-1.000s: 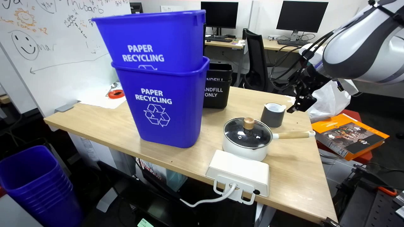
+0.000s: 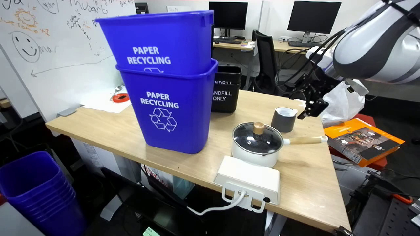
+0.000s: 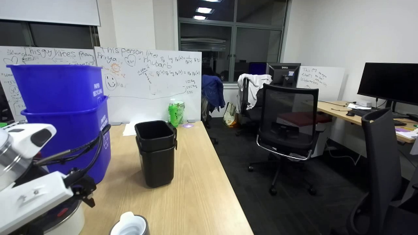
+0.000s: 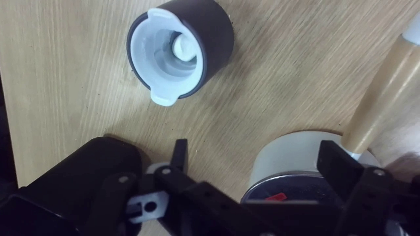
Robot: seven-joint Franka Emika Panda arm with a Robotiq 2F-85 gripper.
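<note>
My gripper is open, its two black fingers wide apart with nothing between them. In exterior view 1 the gripper [image 2: 311,112] hangs just right of and near a dark grey cup [image 2: 283,120]. From the wrist the cup [image 4: 218,37] appears ahead of the fingers; it has a white inside with tabs on its rim and a small white object in it. A white pot [image 2: 252,156] with a glass lid [image 2: 252,143] and a wooden handle [image 2: 305,140] stands in front of the cup. The wrist view shows the pot [image 4: 287,153] partly behind the right finger.
Two stacked blue recycling bins [image 2: 171,112] stand left on the table, with black landfill bins [image 2: 225,98] behind. A white box [image 2: 248,177] sits by the front edge, close to the pot. Table surface right of the pot [image 2: 303,177] is bare.
The wrist and forearm have shifted slightly left in exterior view 1. The fingertips are nearly where they were; cup and pot have not moved.
</note>
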